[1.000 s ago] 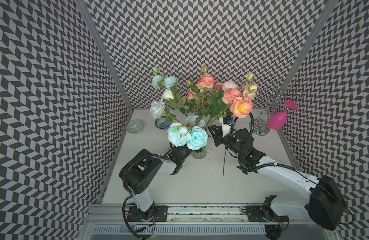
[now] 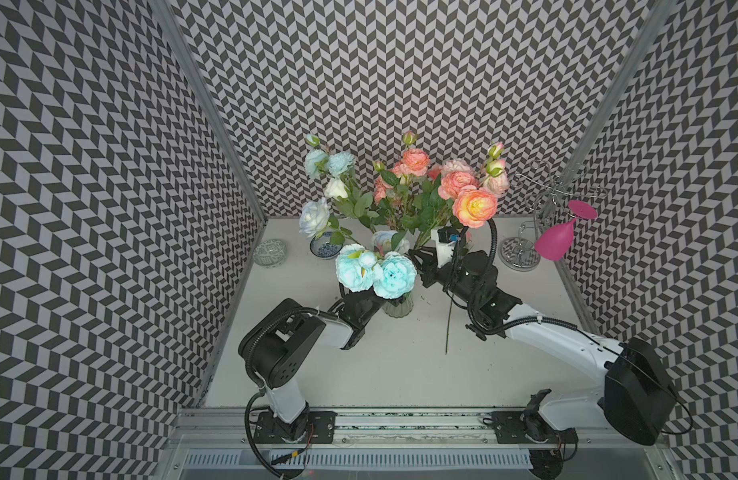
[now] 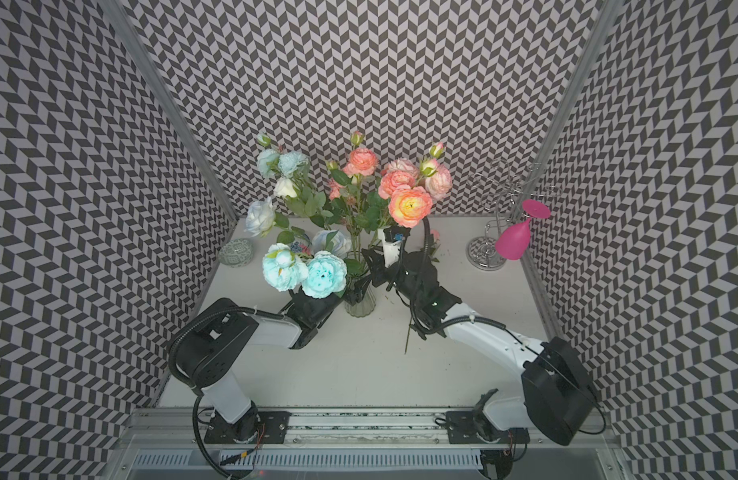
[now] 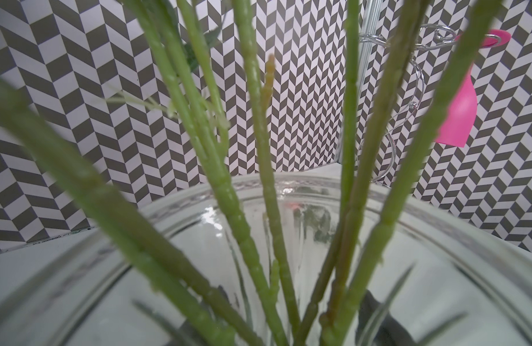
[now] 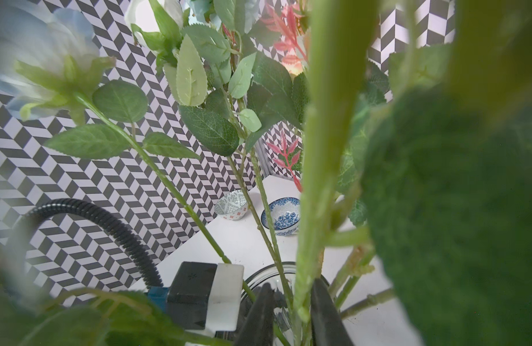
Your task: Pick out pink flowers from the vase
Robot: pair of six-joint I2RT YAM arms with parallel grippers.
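Observation:
The ribbed glass vase (image 2: 398,305) stands mid-table, holding pink-orange flowers (image 2: 457,185) on its right and at the back. Pale blue and white flowers (image 2: 375,269) lean left and forward in it. My left gripper is shut on the vase at its left; in the left wrist view the vase rim (image 4: 312,180) and several stems (image 4: 266,190) fill the picture, with dark finger shapes blurred through the glass. My right gripper is part open above the vase mouth, its two black fingertips on either side of a thick green stem (image 5: 312,230).
A thin stem (image 2: 446,332) lies on the table under the right arm, pinkish petals (image 3: 434,237) showing behind that arm. Two small bowls, green-white (image 2: 269,253) and blue-white (image 2: 325,245), sit at the back left. A wire stand (image 2: 519,252) and pink wine glass, hanging upside down (image 2: 554,240), occupy the right.
My right arm has shifted left toward the vase, and the pink-orange blooms on the right have swayed left and slightly up. My left arm has stayed put.

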